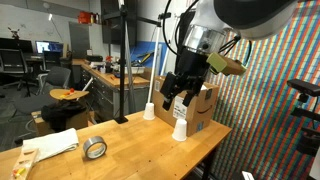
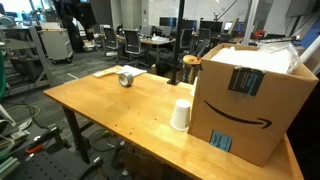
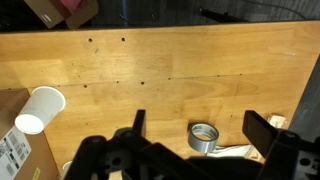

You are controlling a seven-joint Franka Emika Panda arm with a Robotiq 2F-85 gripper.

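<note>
My gripper hangs well above the wooden table, its two dark fingers spread apart in the wrist view with nothing between them. Lying on the tabletop is a roll of grey tape, which the wrist view shows as a ring near the lower edge, partly between the finger shapes. One white cup stands at the table's right side by the cardboard box; another white cup shows farther back. At the left in the wrist view a white cup lies close to the box.
A white cloth and a pale board with small items lie at the table's left end. White plastic fills the box top. The table's middle is clear. Desks and chairs stand behind.
</note>
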